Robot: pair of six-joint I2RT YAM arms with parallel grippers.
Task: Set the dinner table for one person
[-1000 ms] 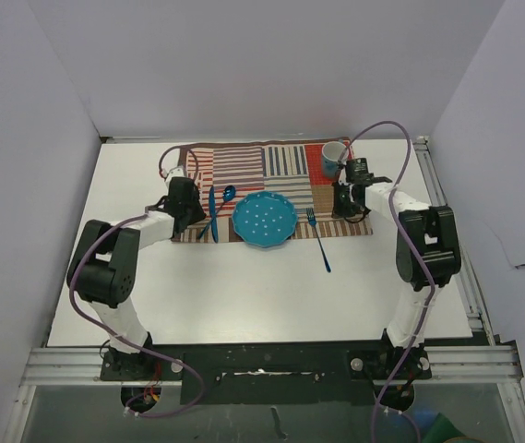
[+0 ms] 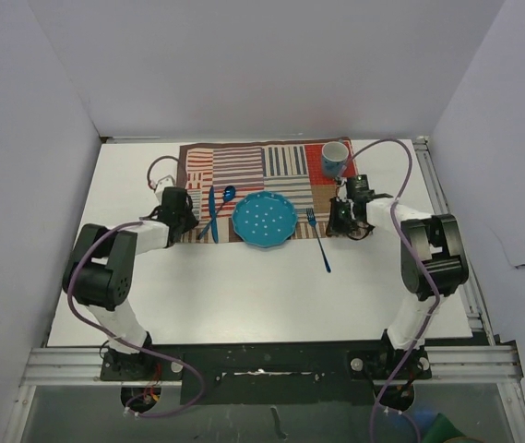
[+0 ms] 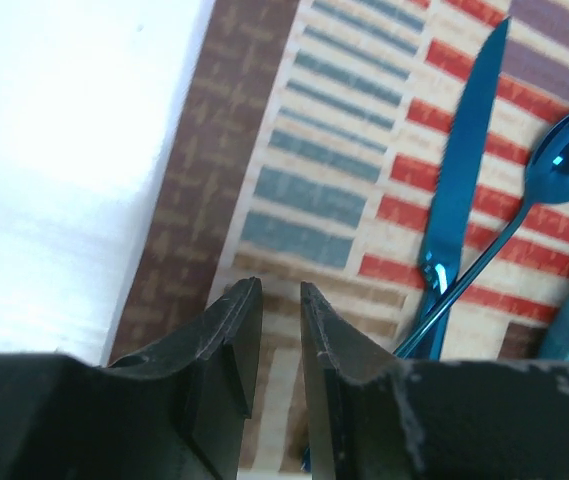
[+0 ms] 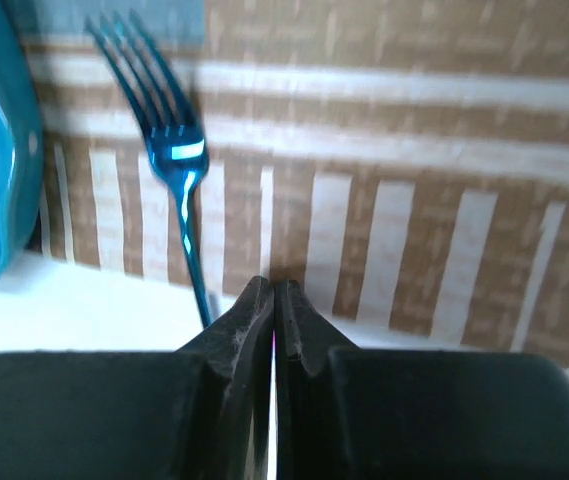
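On the striped placemat, the blue scalloped plate [image 2: 264, 220] lies centrally. To its left are the blue knife [image 2: 212, 217] and the spoon [image 2: 229, 194], whose slanted handle crosses the knife [image 3: 454, 200] near its lower end. The fork [image 2: 312, 220] lies right of the plate, its handle sticking out past the mat's front edge. A blue cup [image 2: 334, 157] stands at the back right corner. My left gripper is partly open over the mat's left end, left of the knife, nothing between its fingers. Right of the fork [image 4: 179, 150], my right gripper is shut and empty.
The white table [image 2: 244, 300] is bare in front of the placemat [image 2: 234, 157], apart from the fork's handle. Walls stand behind and at both sides. A purple cable [image 2: 410, 185] loops over the right arm.
My left gripper has shifted a little left, away from the knife. The right gripper has come slightly toward the front. The plate, cup and cutlery have stayed where they were.
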